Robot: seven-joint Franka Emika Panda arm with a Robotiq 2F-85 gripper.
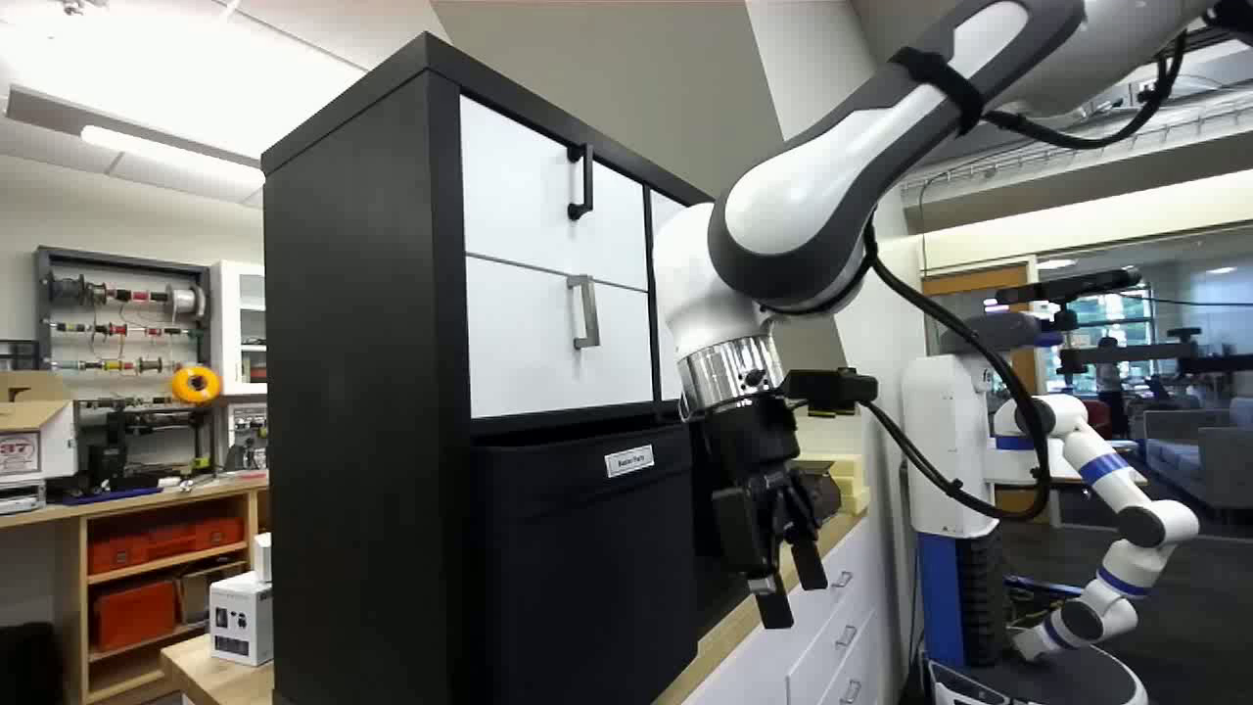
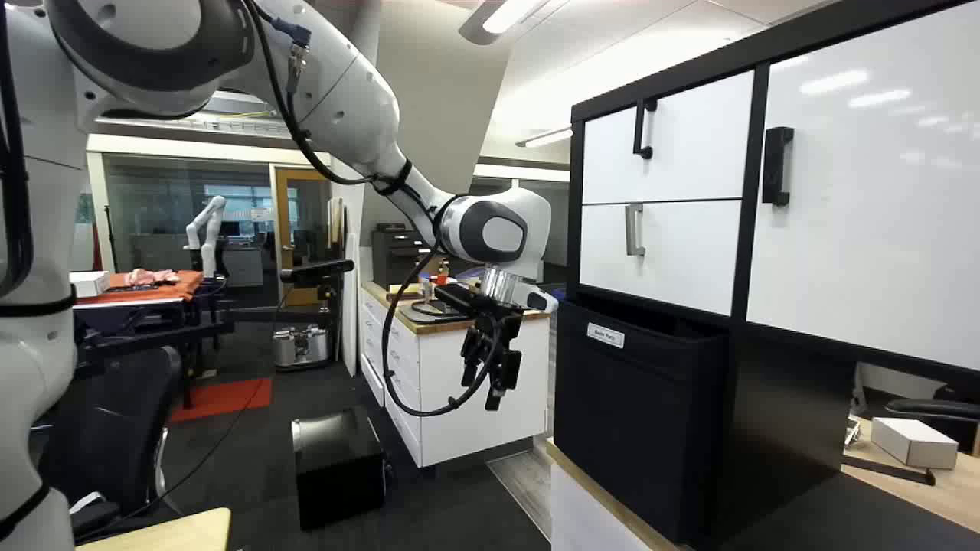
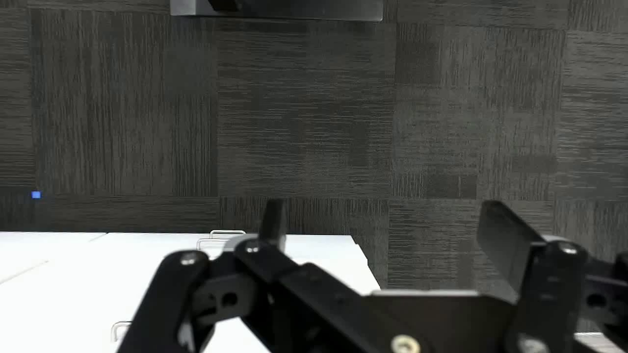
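My gripper is open; its two dark fingers stand wide apart with nothing between them. Pointing downward, the gripper [image 1: 792,586] hangs in front of a dark cabinet in exterior view 1. Exterior view 2 has the gripper [image 2: 484,389] to the left of that cabinet, with a clear gap between. On the cabinet are two stacked white drawers, both closed: an upper drawer [image 2: 680,138] with a black handle [image 2: 641,128] and a lower drawer [image 2: 684,262] with a grey handle [image 2: 634,229]. A black fabric bin [image 2: 634,413] with a white label [image 2: 605,336] sits below them.
Beside the drawers is a white door [image 2: 873,211] with a black handle [image 2: 777,165]. A low white drawer unit [image 2: 487,376] stands behind the gripper. A black box [image 2: 338,468] rests on the dark carpet [image 3: 306,117]. Cables loop from the arm near the gripper.
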